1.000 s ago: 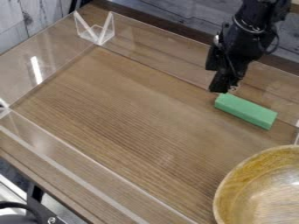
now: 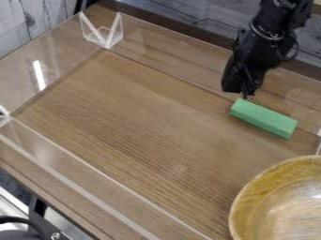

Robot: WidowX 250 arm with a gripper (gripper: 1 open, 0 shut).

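My gripper [image 2: 236,86] hangs from the black arm at the upper right, low over the wooden table, just behind and left of a green block [image 2: 262,117]. It looks shut, and I see nothing held in it, though its dark fingers are small and hard to make out. The green block lies flat on the table, angled toward the front right.
A large yellow bowl [image 2: 273,204] fills the lower right corner. A clear plastic bracket [image 2: 101,28] stands at the back left. The middle and left of the table [image 2: 126,122] are bare. Dark cables lie beyond the near-left edge.
Over the last second my gripper has shifted slightly, staying close to the green block. The block and bowl look unmoved.
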